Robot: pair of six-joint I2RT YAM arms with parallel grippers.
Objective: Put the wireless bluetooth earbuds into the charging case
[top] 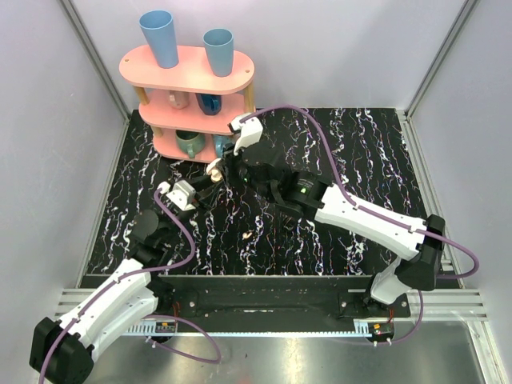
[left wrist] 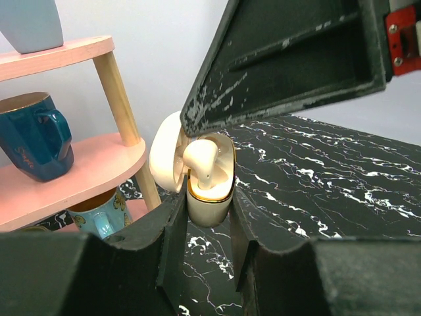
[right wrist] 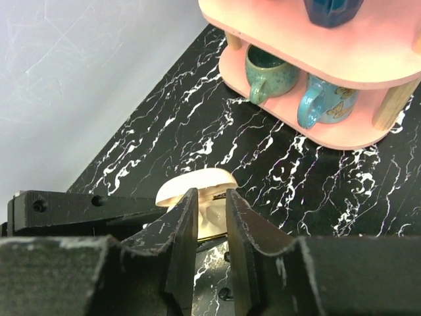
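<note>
The white charging case (left wrist: pixel 204 178), its lid (left wrist: pixel 168 151) raised and a white earbud stem showing inside, is held upright by my left gripper, shut on it; from above, the case (top: pixel 214 172) is between both wrists near the shelf. My right gripper is just over and to the right of the case, its fingertips a little apart. In the left wrist view its dark finger (left wrist: pixel 289 52) reaches across above the case. A small pale object (top: pixel 247 235), likely an earbud, lies on the black marble surface.
A pink three-tier shelf (top: pixel 186 62) with cups and mugs stands at the back left, close behind the grippers. The right half of the marble surface (top: pixel 352 144) is largely clear. Pale walls border the sides and back.
</note>
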